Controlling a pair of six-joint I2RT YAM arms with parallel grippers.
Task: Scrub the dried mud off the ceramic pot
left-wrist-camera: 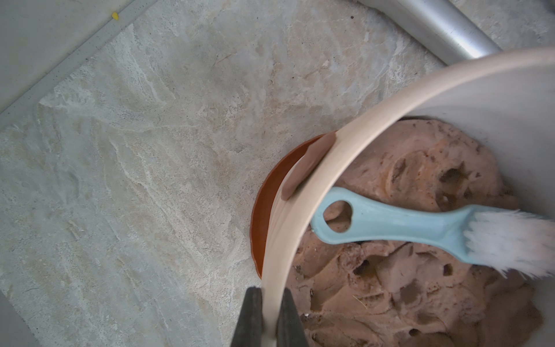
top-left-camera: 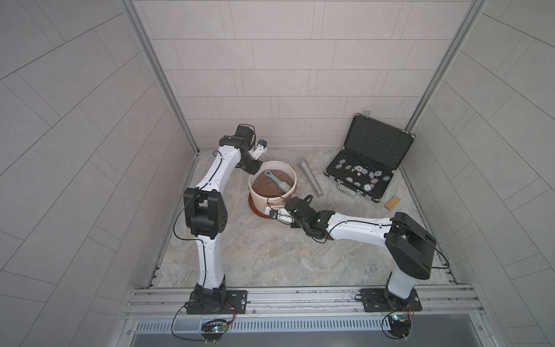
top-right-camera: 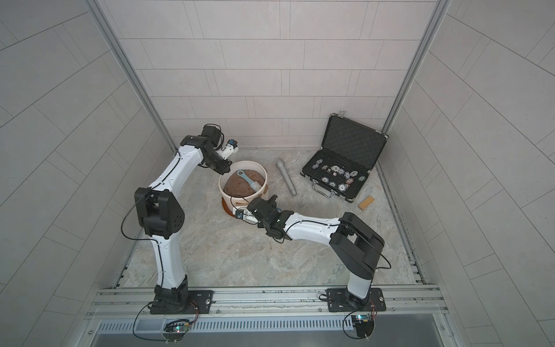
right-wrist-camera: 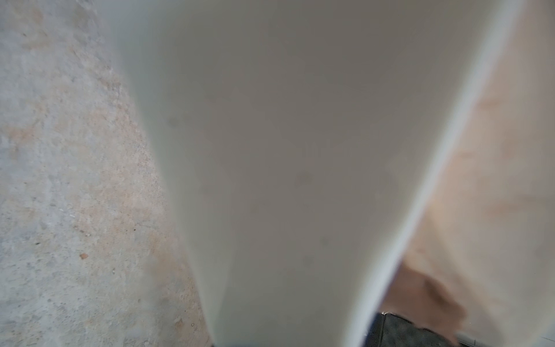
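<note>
The cream ceramic pot (top-left-camera: 257, 197) stands on a brown saucer (top-left-camera: 252, 203), full of brown soil (top-left-camera: 266, 188). My left gripper is shut on the pot's rim at the far left, one finger outside and one inside. Beneath the rim, a smear of dried mud (left-wrist-camera: 310, 166) clings to the outer wall. At the pot's front right is my right gripper (top-left-camera: 287, 209), shut on a pale flat pad (right-wrist-camera: 323, 173) that fills the right wrist view, blurred. Its fingertips are hidden there. Beside the pad, another brown patch of mud (right-wrist-camera: 425, 297) marks the wall.
A blue-handled brush (left-wrist-camera: 399, 222) with white bristles lies on the soil. Right of the pot lies a grey metal tube (top-left-camera: 310, 176). An open black case (top-left-camera: 370, 164) holding several small discs and a tan block (top-left-camera: 392, 202) are farther right. The front counter is clear.
</note>
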